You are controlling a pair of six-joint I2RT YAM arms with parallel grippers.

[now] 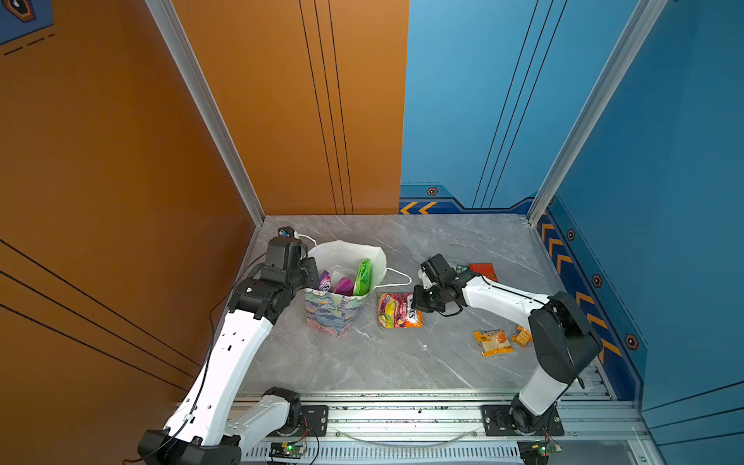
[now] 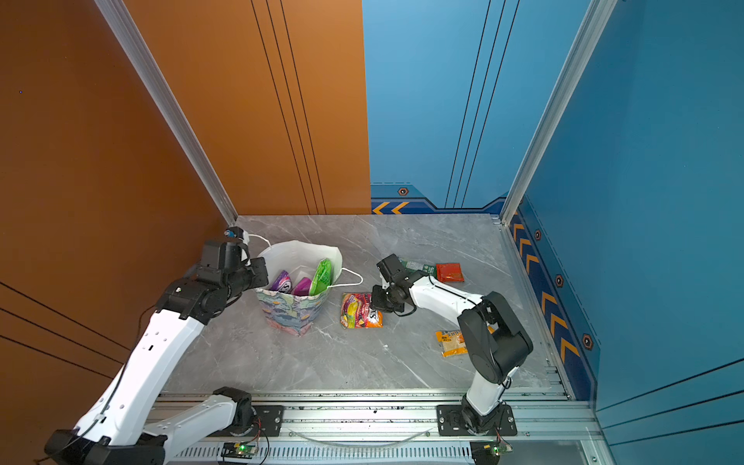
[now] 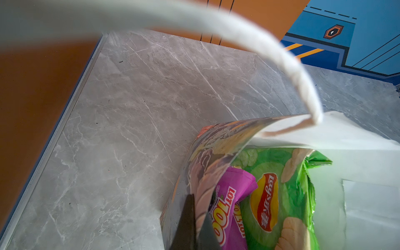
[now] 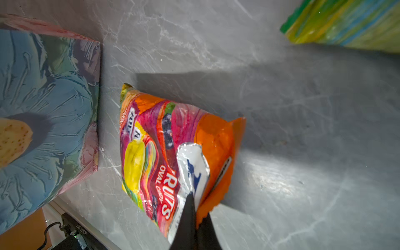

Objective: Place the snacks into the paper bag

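Observation:
The patterned paper bag (image 1: 329, 310) stands upright at the left of the table with its mouth open. Inside it are a green Lay's packet (image 3: 266, 200) and purple packets (image 3: 227, 208). My left gripper is shut on the bag's rim at its left side. A colourful Fox's fruit candy packet (image 4: 166, 154) is on the table just right of the bag. My right gripper is shut on its orange end, which is pinched and creased between the fingers. Whether the packet's far end touches the table is hard to tell.
Two orange packets, one (image 1: 493, 341) plainer to see, lie at the front right. A red packet (image 2: 449, 272) and a green one (image 2: 417, 267) lie behind the right arm. White rope handles (image 1: 399, 279) arch from the bag's rim, one toward the candy.

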